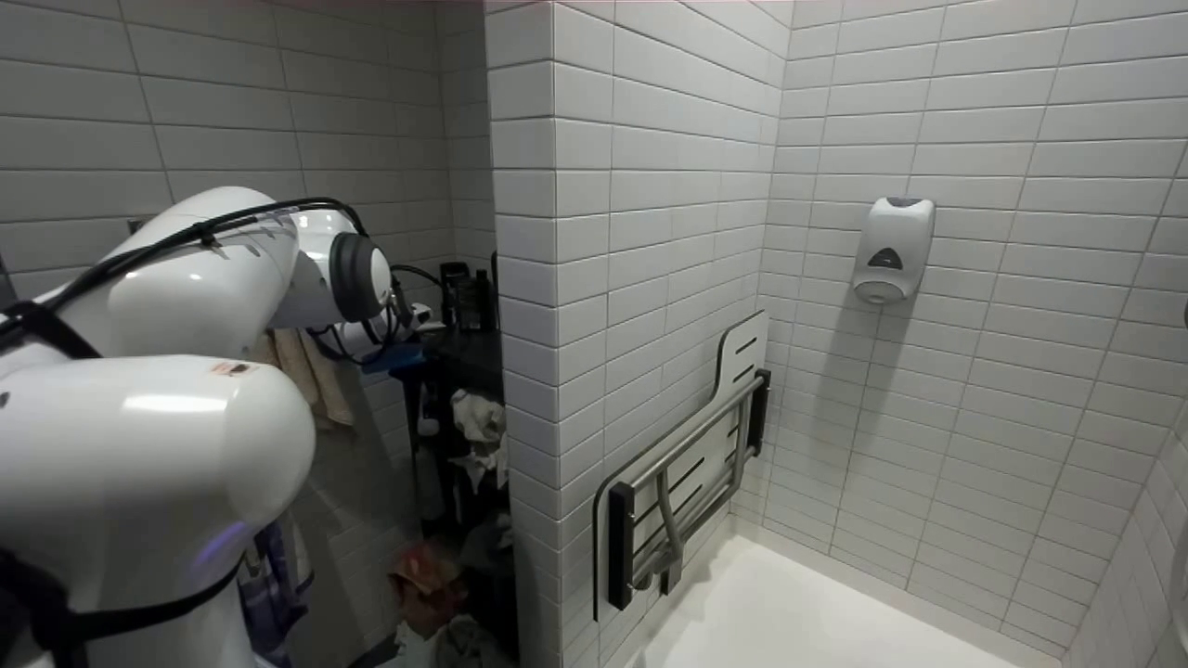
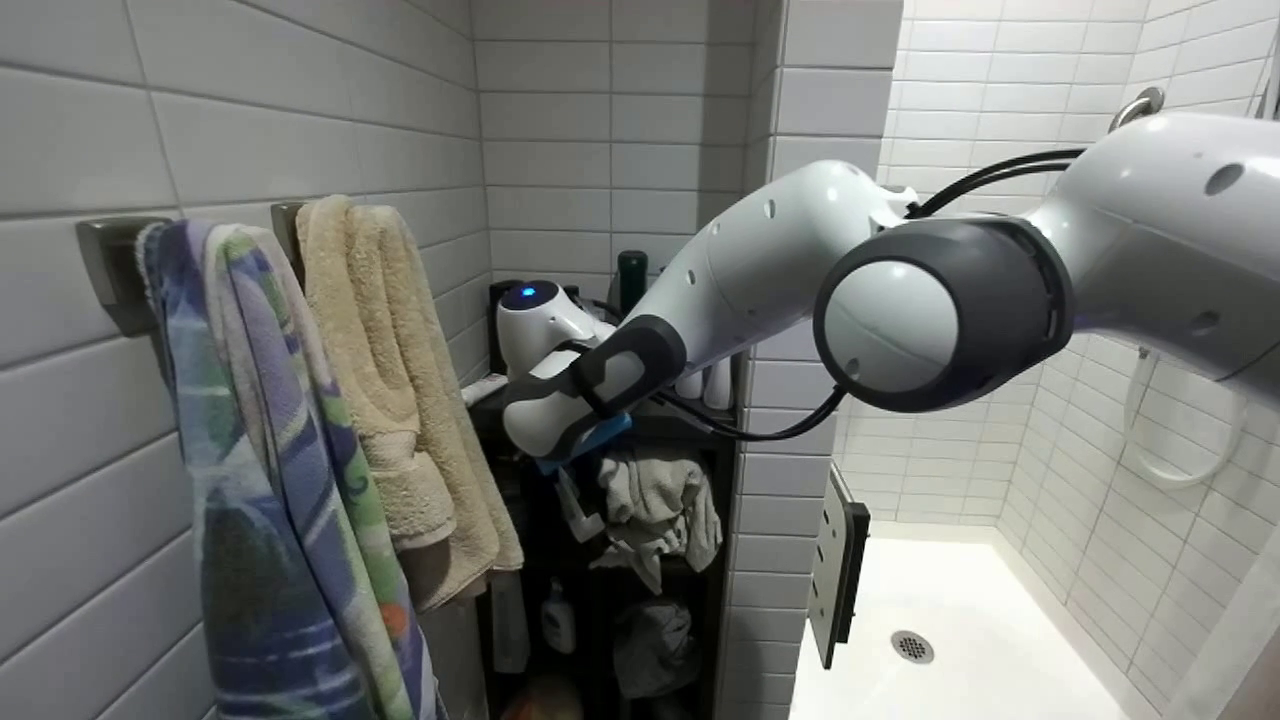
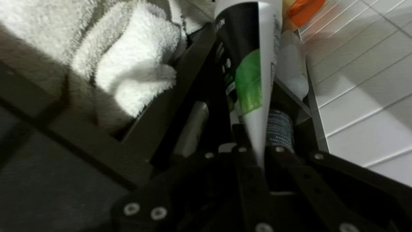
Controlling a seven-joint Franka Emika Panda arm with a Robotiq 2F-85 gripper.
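A tube [image 3: 247,65], white with a black panel and a green patch, stretches up through the middle of the wrist view. Its narrow flat end sits between the fingers of my gripper, which is shut on it. Below and around the tube lies a dark shelf unit [image 3: 170,112]. In the second exterior view the arm reaches across to that corner unit. The fingertips are too small and dark to make out in either exterior view.
White towels [image 3: 131,65] fill a shelf left of the tube. A pale bottle [image 3: 291,63] and a dark labelled container [image 3: 280,129] stand to its right, near the tiled wall [image 3: 367,89]. Hanging towels [image 2: 384,384] border the arm's left side; a folded seat [image 1: 690,479] is on the shower wall.
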